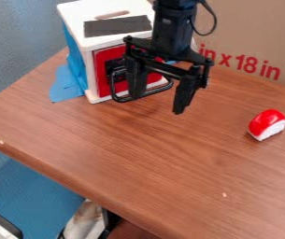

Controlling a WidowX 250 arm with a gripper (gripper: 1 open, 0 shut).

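Observation:
My black gripper [157, 95] hangs open over the table at the upper middle, its two fingers wide apart, in front of a white toy box [105, 21] with a red front [105, 62] and a dark panel on top. A black wire handle sticks out low at the red front, partly behind my gripper. To the right, a small red and white object [267, 123] lies on the wooden table [132, 168].
A blue sheet [64, 86] lies left of the box. A cardboard panel [257, 37] stands behind at the right. The middle and front of the table are clear; its left edge drops off to a blue floor.

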